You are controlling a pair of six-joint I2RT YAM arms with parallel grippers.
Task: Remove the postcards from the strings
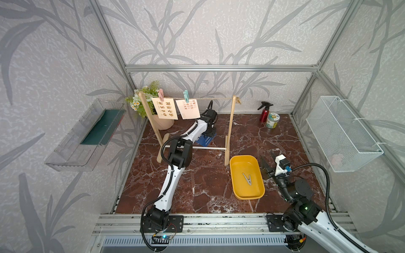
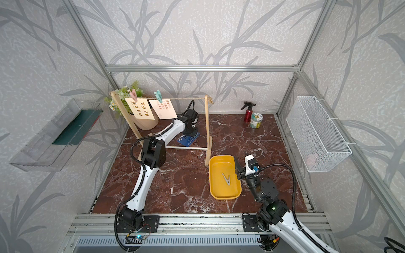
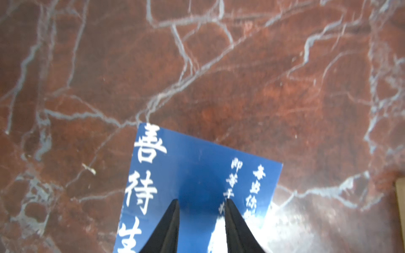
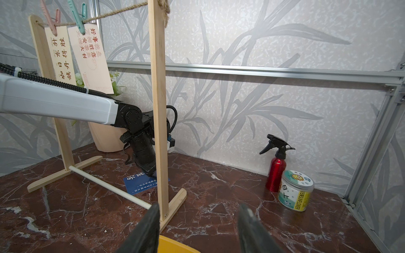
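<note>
Two postcards hang from the string by clothespins: a cream one [image 1: 164,108] on a pink pin and a pale one [image 1: 187,108] on a teal pin. A blue postcard [image 3: 185,177] lies on the table beneath the string; my left gripper is over it, fingertips apart, nothing visibly held. My right gripper stands open beside the yellow tray [image 1: 234,177], at its right, with nothing between its fingers. A grey clip [image 1: 247,179] lies in the tray.
The wooden rack [image 4: 159,118] straddles my left arm's area. Behind it is a flower pot [image 1: 164,123]. A red spray bottle [image 4: 276,172] and a can [image 4: 295,196] stand at the back right.
</note>
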